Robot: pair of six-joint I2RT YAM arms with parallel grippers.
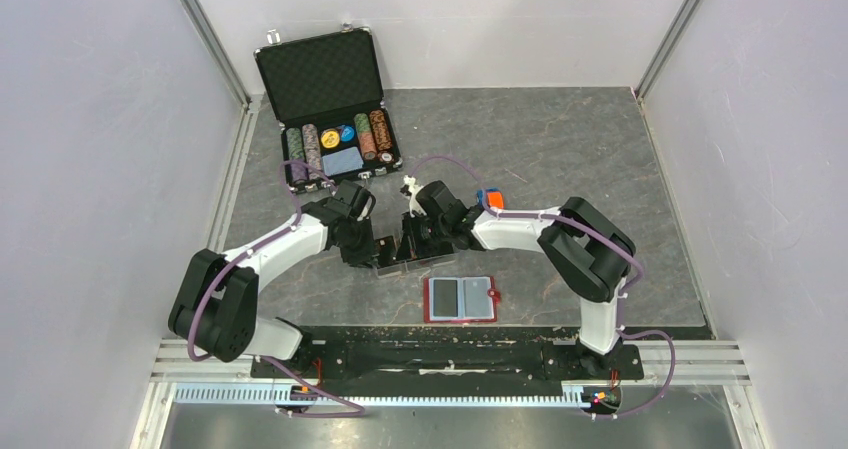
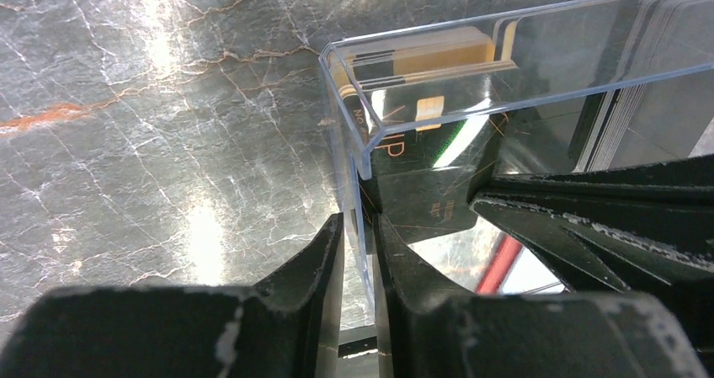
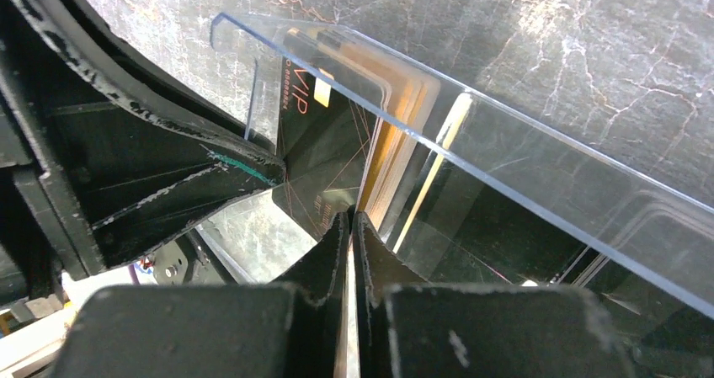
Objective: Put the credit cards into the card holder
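The clear card holder (image 1: pixel 430 262) lies between my two grippers in the top view. A black card with "VIP" lettering (image 2: pixel 438 176) sits in its end compartment, with gold-edged cards (image 3: pixel 408 104) close behind it. My left gripper is slightly open at the holder's end, and the clear end wall shows between its fingers, with a narrow gap around it. Fingertips together, my right gripper is shut beside the edges of the gold-edged cards, with nothing visible between its fingers. From above, the arms hide both sets of fingertips.
An open black case (image 1: pixel 318 79) with poker chips stands at the back left. In front of the holder lies a red-rimmed tray (image 1: pixel 461 321) with cards, and a blue and orange item (image 1: pixel 494 200) lies behind the right arm. The right side of the table is free.
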